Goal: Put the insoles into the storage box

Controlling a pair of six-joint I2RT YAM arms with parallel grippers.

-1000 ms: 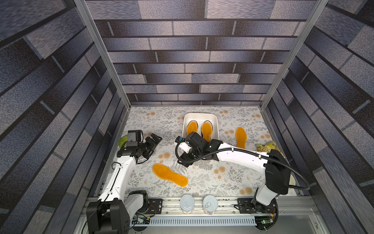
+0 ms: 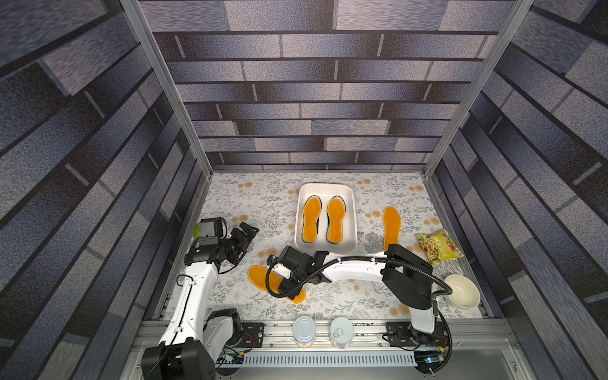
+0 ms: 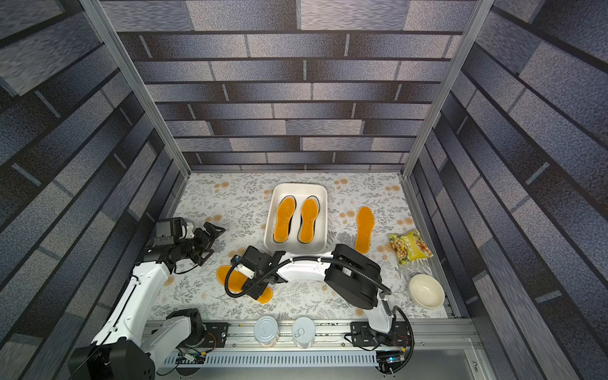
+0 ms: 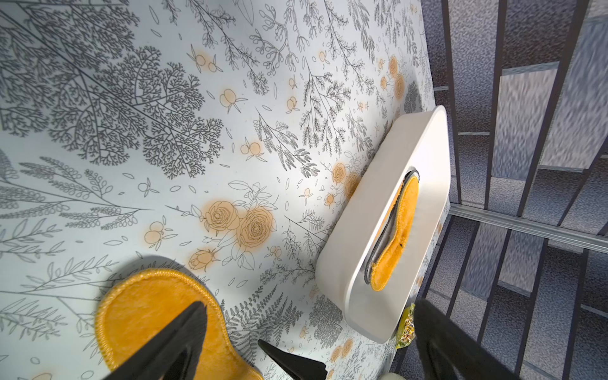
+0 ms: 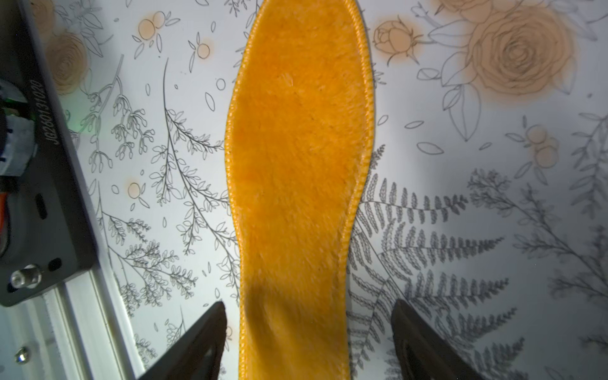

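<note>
The white storage box point(image 2: 326, 243) holds two orange insoles point(image 2: 311, 218) side by side. One insole point(image 2: 391, 226) lies to the box's right, another point(image 5: 294, 158) at the front left. My right gripper is open just over that front insole, a finger either side of its narrow part, as the right wrist view shows. My left gripper is open at the left of the table, above bare cloth, with the tip of the front insole below it in the left wrist view.
A snack bag point(image 2: 438, 247) and a cream bowl point(image 2: 461, 291) stand at the right. Two cans point(image 2: 304, 330) stand on the front rail. The back left of the table is clear. A green object is partly hidden behind the left arm.
My right gripper has moved down and leftward from near the box onto the front insole. The left arm has moved slightly toward the front left.
</note>
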